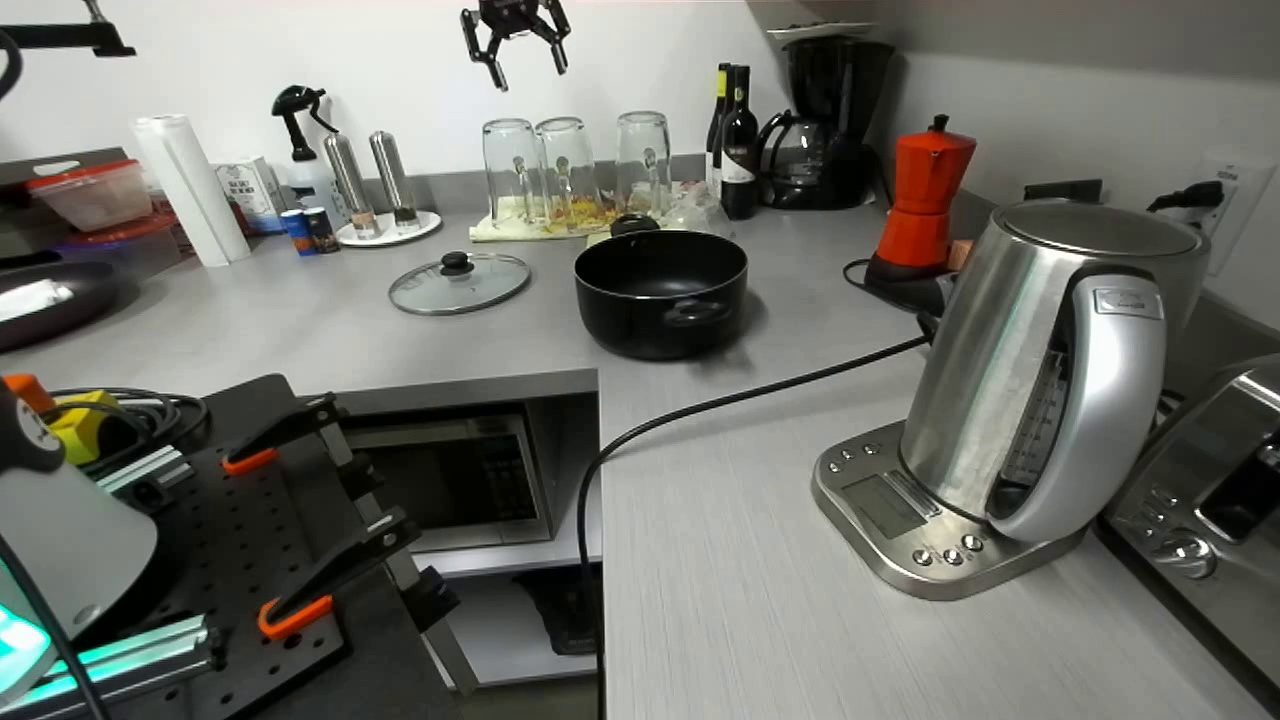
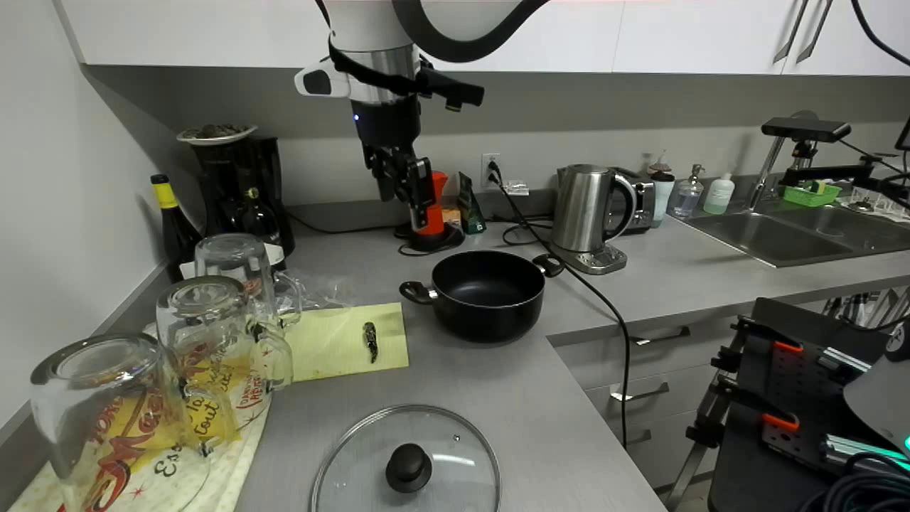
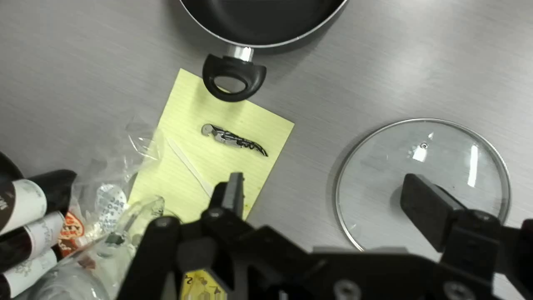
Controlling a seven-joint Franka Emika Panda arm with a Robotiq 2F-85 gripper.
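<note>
My gripper (image 1: 531,77) hangs open high above the back of the counter, its two fingers apart and empty. In the wrist view one finger (image 3: 233,192) overlaps the edge of a yellow paper (image 3: 200,107), and the other covers the knob of a round glass lid (image 3: 374,165). A dark corkscrew (image 3: 235,140) lies on the paper. Beyond it is a black pot (image 2: 488,320), uncovered, one handle (image 3: 233,77) reaching over the paper. From the side, the lid (image 1: 420,294) lies flat on the counter, knob up, left of the pot.
Upside-down glass mugs (image 2: 213,324) stand close beside the paper. Wine bottles (image 1: 738,150), a coffee maker (image 1: 828,132) and a red moka pot (image 1: 924,198) line the back. A kettle (image 1: 996,360) stands to the right. A black cable (image 1: 744,394) crosses the counter.
</note>
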